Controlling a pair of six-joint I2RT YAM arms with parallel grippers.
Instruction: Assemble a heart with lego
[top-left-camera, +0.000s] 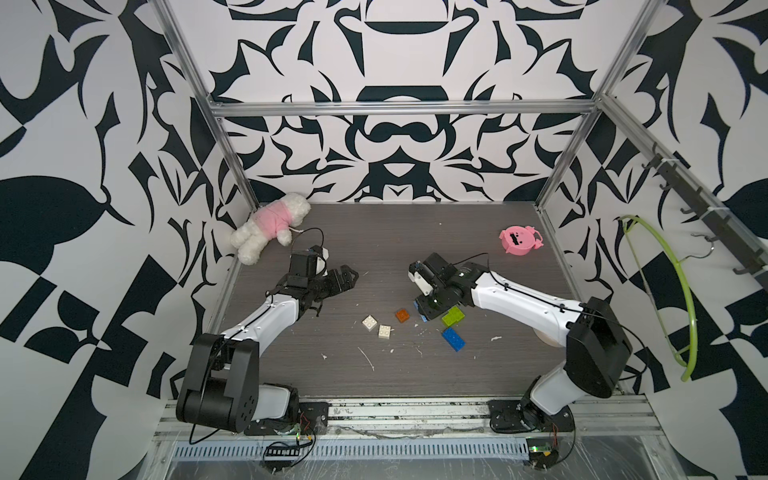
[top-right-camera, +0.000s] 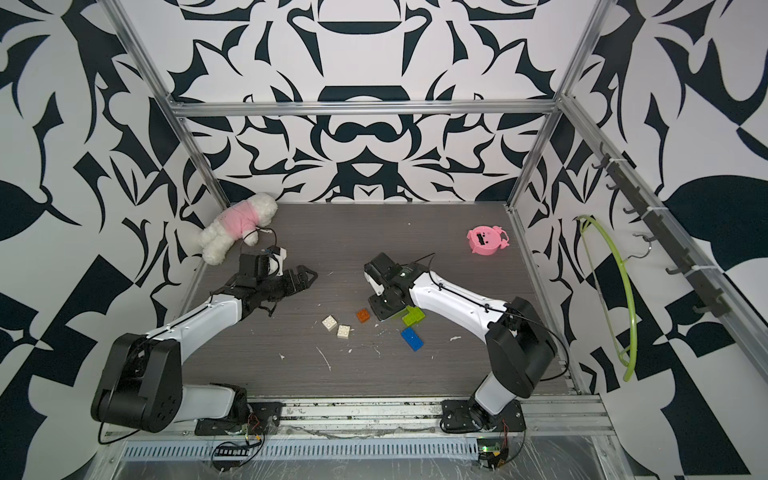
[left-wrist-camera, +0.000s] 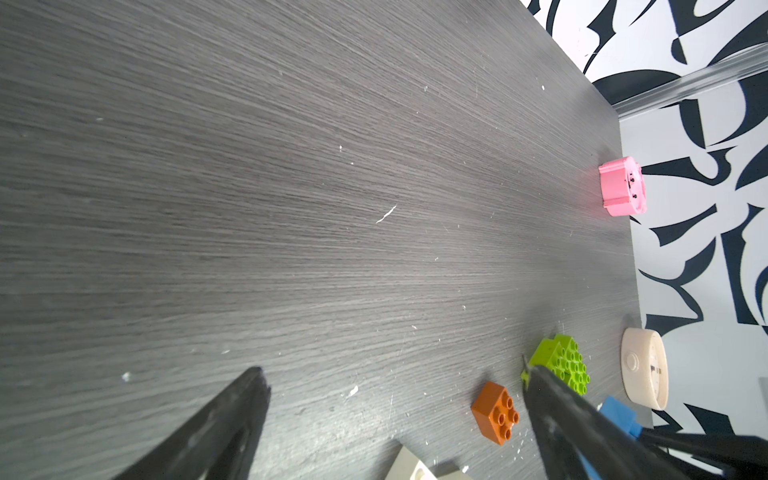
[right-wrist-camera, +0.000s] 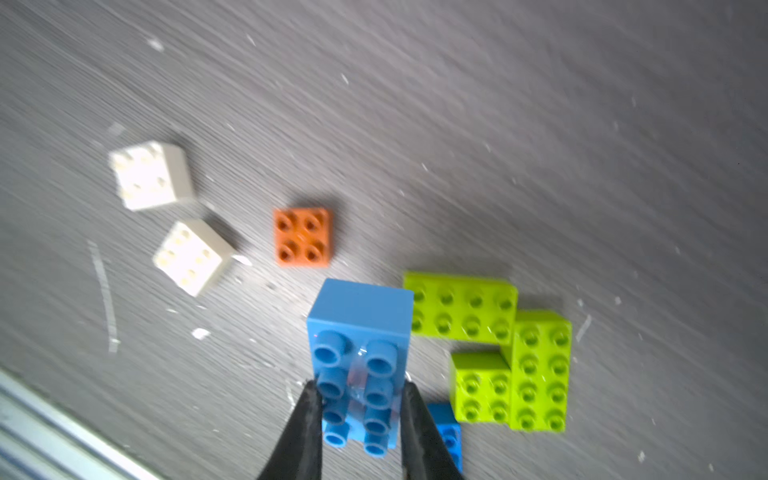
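A light-blue brick (right-wrist-camera: 360, 312) is between the fingertips of my right gripper, which is shut on it, over the bricks at the table's middle. Green bricks (right-wrist-camera: 540, 368) lie grouped beside a darker blue brick (top-left-camera: 453, 338). An orange brick (right-wrist-camera: 302, 237) lies left of them, with two white bricks (right-wrist-camera: 152, 175) further left. My left gripper stands open above the table, left of the bricks, with nothing visible between its fingers.
A white plush toy (top-left-camera: 270, 228) lies at the back left, a pink toy (top-left-camera: 521, 240) at the back right. The back middle of the table (top-left-camera: 400, 240) is clear. Patterned walls enclose the table.
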